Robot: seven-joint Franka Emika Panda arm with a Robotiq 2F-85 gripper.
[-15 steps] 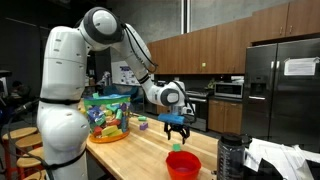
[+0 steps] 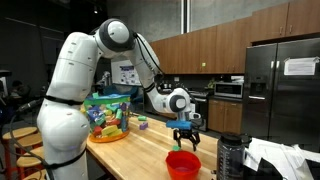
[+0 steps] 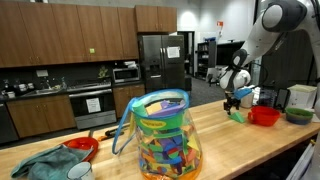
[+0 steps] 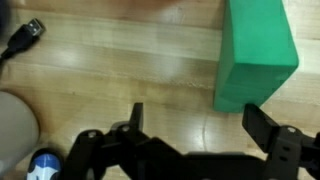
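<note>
In the wrist view a green block (image 4: 256,48) stands at the upper right, beyond the right finger. My gripper is open, with only bare wooden table between its fingers. From the first exterior view, the gripper (image 2: 187,134) hangs low over the table, just behind the red bowl (image 2: 183,166); the green block (image 2: 176,146) shows below it. The second exterior view has the gripper (image 3: 233,103) near the far right end, close above the green block (image 3: 237,116).
A clear bag of colourful toys (image 3: 165,142) stands on the table. A black cylinder (image 2: 230,157) is right of the bowl. A cable plug (image 4: 27,36) and a round grey object (image 4: 14,130) lie at the wrist view's left. The table's middle is largely clear.
In the first exterior view my gripper has come lower and moved slightly right, towards the red bowl's side. The bowl and the green block have stayed in place.
</note>
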